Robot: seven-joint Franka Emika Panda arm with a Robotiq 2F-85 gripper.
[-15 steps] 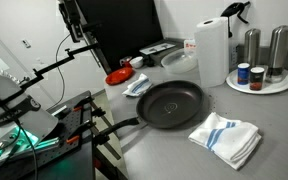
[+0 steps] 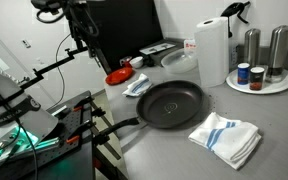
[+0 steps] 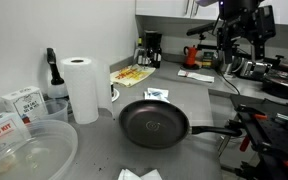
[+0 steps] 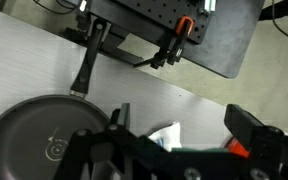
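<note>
My gripper (image 2: 92, 52) hangs in the air at the upper left of exterior view 1. It also shows at the upper right of exterior view 2. In the wrist view its fingers are spread wide, open and with nothing between them. Below, a black frying pan (image 2: 171, 104) lies on the grey counter, its handle pointing toward the robot's side. The wrist view shows the pan (image 4: 46, 145) at the lower left. A folded white towel with blue stripes (image 2: 225, 138) lies beside the pan, and a smaller white cloth (image 2: 138, 86) lies on its other side.
A paper towel roll (image 2: 212, 48) stands behind the pan, near a clear plastic bowl (image 2: 180, 62). A plate (image 2: 262, 86) carries shakers and small jars. A red bowl (image 2: 119, 76) sits toward the counter's far left. Bare counter surrounds the pan.
My gripper and arm have come down lower into exterior view 1. The pan, cloths and other counter items have stayed where they were.
</note>
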